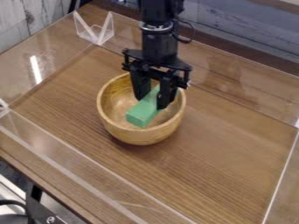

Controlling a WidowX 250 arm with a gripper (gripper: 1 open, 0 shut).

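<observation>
A tan round bowl [119, 122] sits in the middle of the wooden table, with a green oblong object [145, 111] inside it. My black gripper [156, 86] hangs over the back of the bowl, its fingers around the upper end of the green object, which it appears to hold shut between them. The exact contact is partly hidden by the gripper.
Bare table [230, 157] lies to the right and front. Clear plastic pieces stand at the top left and left edge. A wall runs along the back, and a dark cable is at the bottom left corner.
</observation>
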